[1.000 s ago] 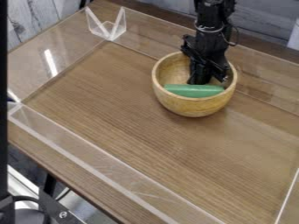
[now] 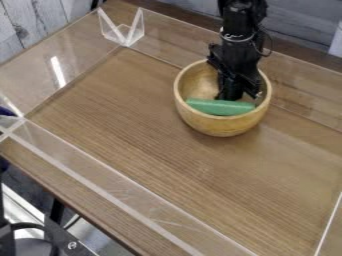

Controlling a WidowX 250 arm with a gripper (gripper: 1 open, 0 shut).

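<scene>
A wooden bowl [image 2: 199,116] sits at the upper right of the wooden table, holding a green cylindrical object [image 2: 214,107]. The black gripper [image 2: 231,87] reaches down into the bowl from the back, just above and behind the green object. Its fingers are dark and small, so whether anything is between them is hard to see; the green object lies below them.
A clear, V-shaped plastic piece [image 2: 120,28] stands at the back left. The left and front of the table [image 2: 160,190] are mostly clear. Black cables lie at the lower left corner.
The bowl's contents have shifted slightly; the green object appears a little more tilted, and the gripper has moved only slightly.
</scene>
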